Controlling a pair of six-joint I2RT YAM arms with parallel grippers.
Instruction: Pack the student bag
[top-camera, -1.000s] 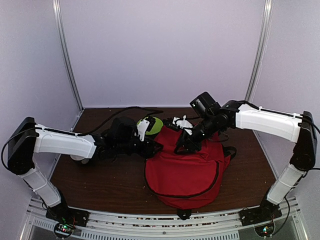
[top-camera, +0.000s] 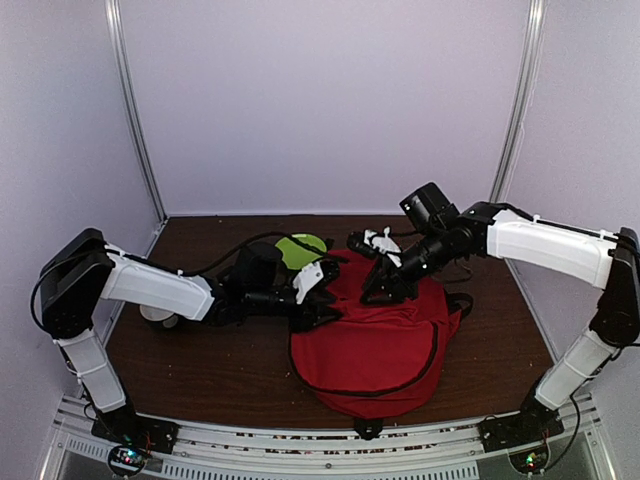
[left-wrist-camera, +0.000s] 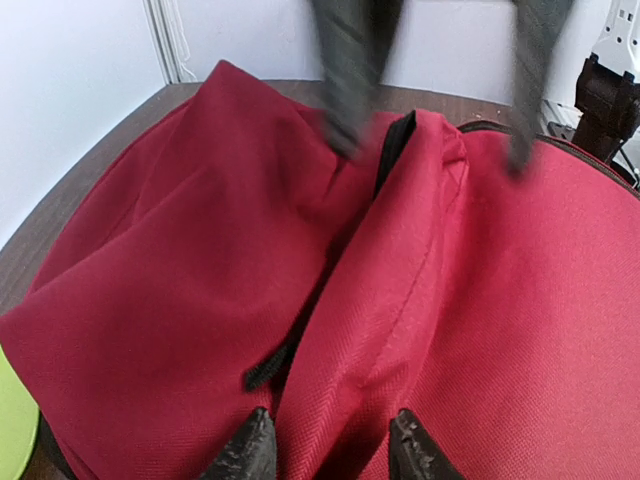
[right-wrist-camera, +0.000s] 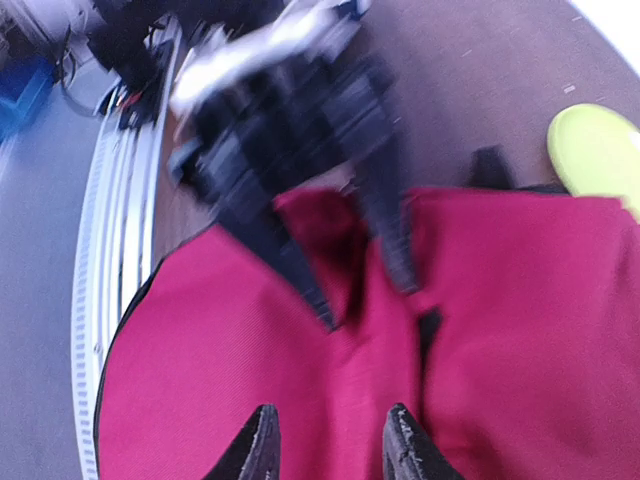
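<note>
The red backpack (top-camera: 365, 365) lies on the dark table, its dark zipper curving across the lower half in the top view. My left gripper is part open, low over a raised fold of red fabric (left-wrist-camera: 370, 270) that runs between its fingertips; whether it touches is unclear. My right gripper hangs open above the bag, beside the left one. In the right wrist view the left gripper's fingers straddle the fold. A green round object (top-camera: 300, 250) lies behind the bag, partly hidden by the left arm.
A white cylindrical item (top-camera: 157, 316) sits at the left, behind the left arm. The table (top-camera: 180, 370) is bare at front left and along the right edge. Walls enclose the back and sides.
My left gripper has moved rightward and down over the bag's fold. My right gripper is slightly to the right of where it was.
</note>
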